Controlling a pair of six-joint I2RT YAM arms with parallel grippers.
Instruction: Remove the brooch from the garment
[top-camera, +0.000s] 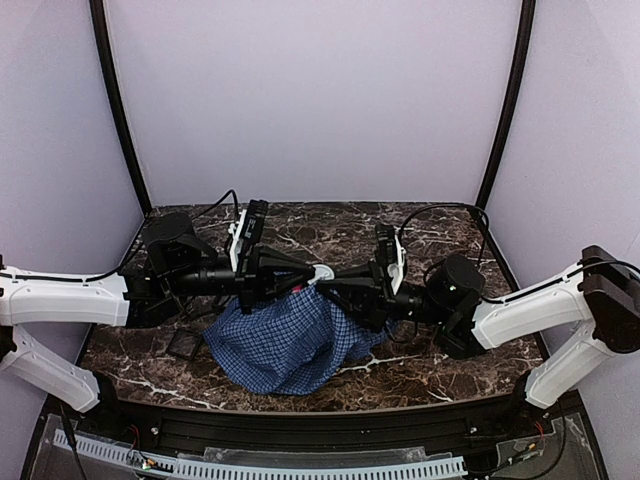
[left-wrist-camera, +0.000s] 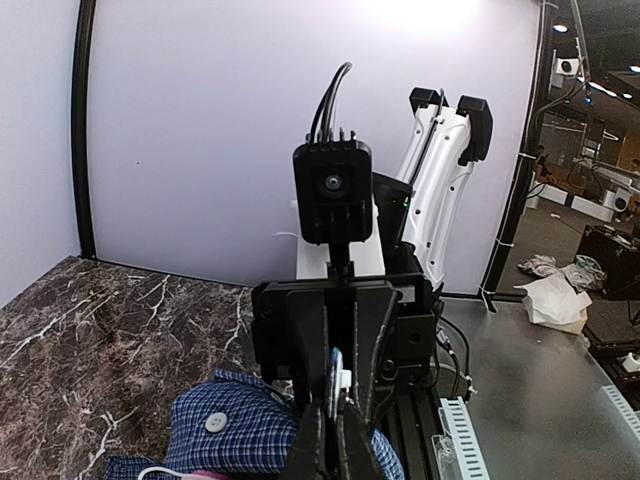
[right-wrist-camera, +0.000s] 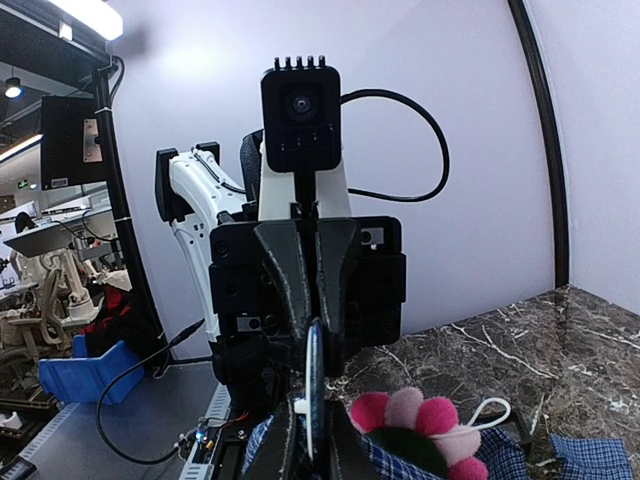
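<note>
The blue checked garment (top-camera: 270, 345) hangs bunched below both grippers in the top view. A small white disc, likely the brooch (top-camera: 322, 271), sits between the fingertips of my left gripper (top-camera: 305, 278) and my right gripper (top-camera: 330, 283), which face each other almost touching. The disc shows edge-on at the fingertips in both wrist views. My right gripper is shut on it or on the cloth beside it; I cannot tell exactly. My left gripper is shut; what its tips touch is unclear. A pink-and-green felt flower (right-wrist-camera: 430, 435) lies on the garment in the right wrist view.
The marble table (top-camera: 240, 220) is clear behind the arms. A small dark square object (top-camera: 185, 343) lies left of the garment. The table's front edge and a metal rail run below.
</note>
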